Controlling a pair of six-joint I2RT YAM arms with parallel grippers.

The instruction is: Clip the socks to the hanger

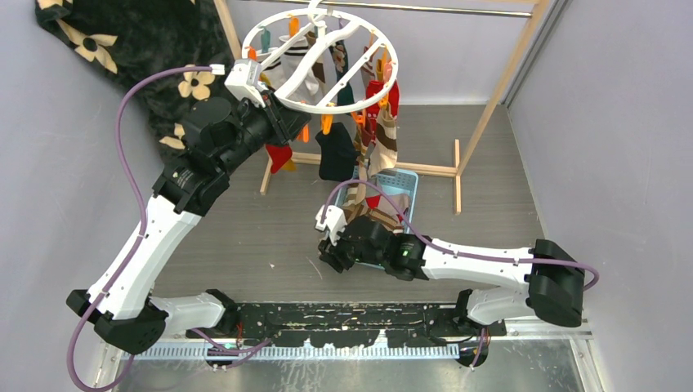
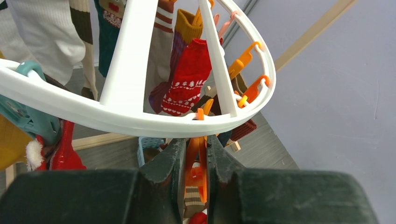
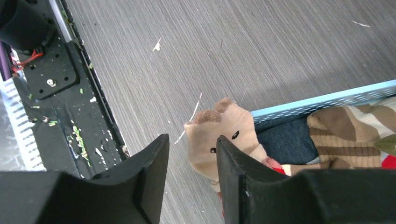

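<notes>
The round white hanger (image 1: 391, 77) hangs at the top, with several socks clipped below it. In the left wrist view, my left gripper is shut on an orange clip (image 2: 197, 175) at the hanger's near rim. My right gripper stands partly open beside the near side of the basket. A beige sock with a bear face (image 3: 232, 123) hangs over the basket's edge, partly hidden by one finger (image 3: 229, 158); no grip on it shows. More socks, some striped (image 3: 345, 147), lie in the light blue basket (image 3: 327, 99).
A wooden rack (image 1: 498, 90) stands behind the basket. Red socks (image 2: 191, 77) and a teal clip (image 2: 35, 109) hang around the hanger. To the left of the basket, the grey floor (image 1: 245, 245) is clear.
</notes>
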